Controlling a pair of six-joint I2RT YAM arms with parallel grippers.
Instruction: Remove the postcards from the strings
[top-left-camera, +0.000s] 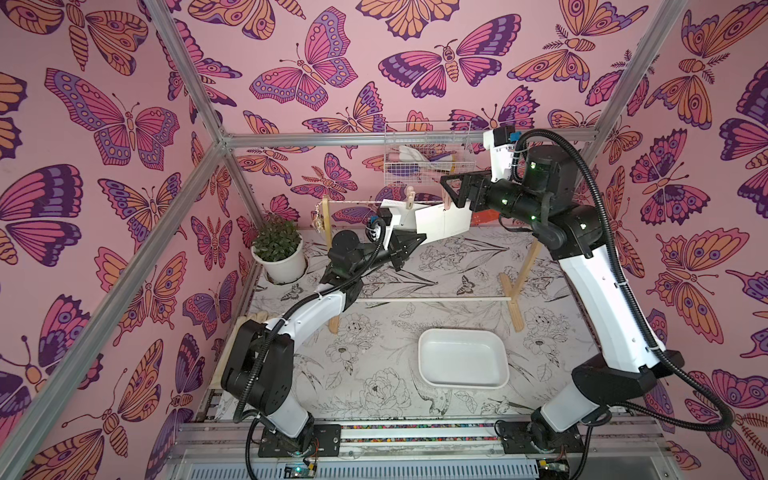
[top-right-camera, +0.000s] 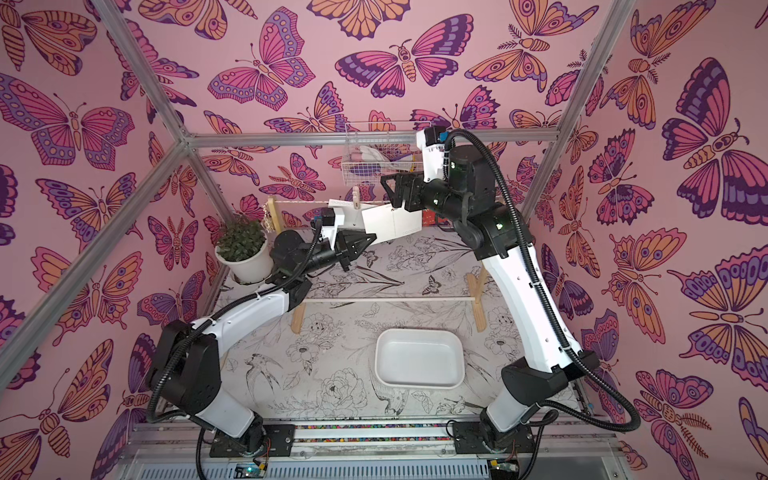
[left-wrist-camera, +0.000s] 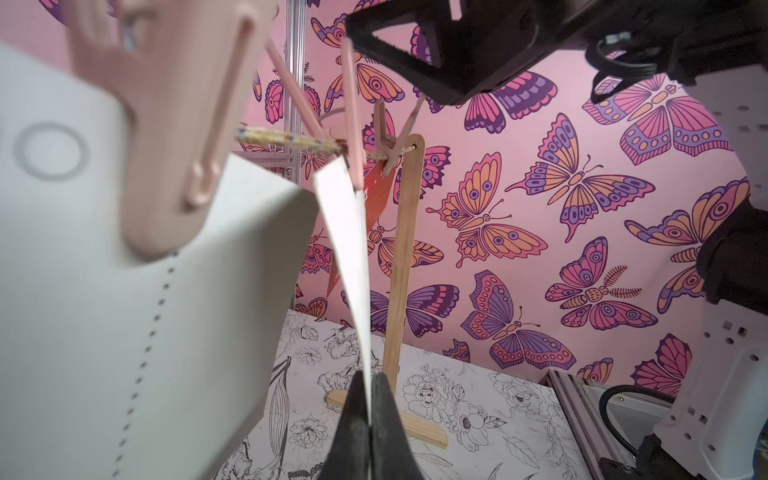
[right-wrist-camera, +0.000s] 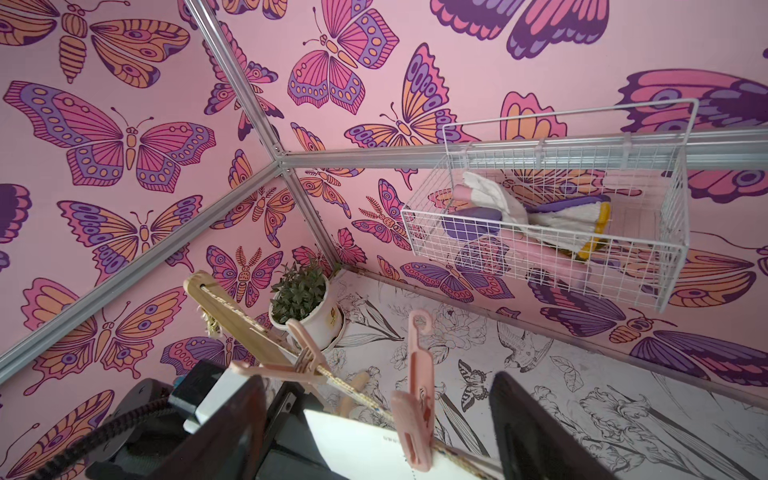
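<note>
A white postcard (top-left-camera: 441, 224) hangs from the string (left-wrist-camera: 288, 140), seen nearly edge-on in the left wrist view. My left gripper is shut on its lower edge. Another white card (left-wrist-camera: 72, 304) hangs closer to the left wrist camera, under a pink clothespin (left-wrist-camera: 172, 136). My right gripper (top-left-camera: 457, 189) stands open at string height. A pink clothespin (right-wrist-camera: 416, 400) on a white card (right-wrist-camera: 360, 444) appears between its blurred fingers; contact cannot be made out. A red card (top-left-camera: 483, 217) hangs farther right, partly hidden.
Wooden posts (left-wrist-camera: 406, 240) carry the string, with a low crossbar (top-left-camera: 432, 299). A white tray (top-left-camera: 463, 358) sits on the front table. A potted plant (top-left-camera: 279, 249) stands left, and a wire basket (right-wrist-camera: 552, 232) hangs on the back wall.
</note>
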